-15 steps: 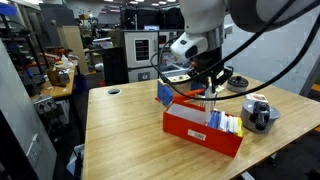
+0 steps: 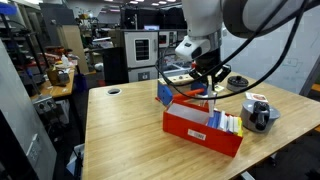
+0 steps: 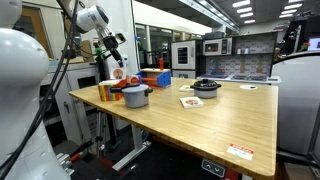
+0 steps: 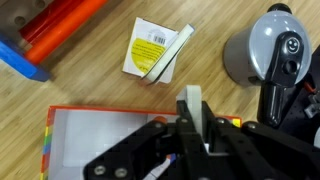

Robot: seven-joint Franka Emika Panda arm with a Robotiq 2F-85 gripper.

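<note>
My gripper point(image 2: 211, 86) hangs over the red box point(image 2: 190, 128) on the wooden table. It is shut on a slim white object point(image 4: 193, 108), which sticks out past the fingers in the wrist view. From outside, its lower end looks to be at or inside the box's opening; contact with the box is unclear. The box's pale interior point(image 4: 85, 138) shows below the gripper, partly covered by it. Several colourful upright items point(image 2: 228, 123) fill the box's right side.
A grey metal pot point(image 4: 270, 45) with a black handle stands close to the box. Beyond the box are a blue and red object point(image 4: 62, 28) and a white, yellow-labelled packet point(image 4: 150, 48). The table's left half point(image 2: 120, 130) is mostly bare.
The arm has shifted slightly to the right, with the white object still in the gripper. The box and the pot have not visibly moved.
</note>
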